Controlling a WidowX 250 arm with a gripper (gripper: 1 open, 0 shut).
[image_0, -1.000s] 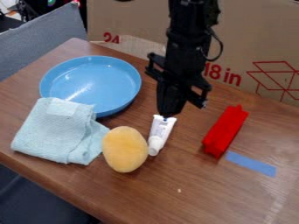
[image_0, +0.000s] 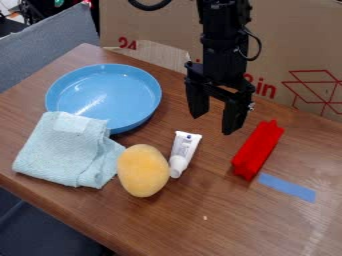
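The black gripper (image_0: 214, 112) hangs open above the table, between the blue plate and the red object, with nothing between its fingers. A white tube (image_0: 182, 153) lies below it. To its left are a yellow rounded object (image_0: 142, 170) and a folded light-blue cloth (image_0: 64, 150). The blue plate (image_0: 104, 127) is at the back left, and a long red object (image_0: 257, 150) lies to the right.
A cardboard sheet (image_0: 301, 60) stands along the back edge. A strip of blue tape (image_0: 286, 186) is on the wooden table (image_0: 227, 220), whose front and right areas are largely clear.
The gripper has risen and moved back and to the right, away from above the white tube. The objects on the table look unmoved.
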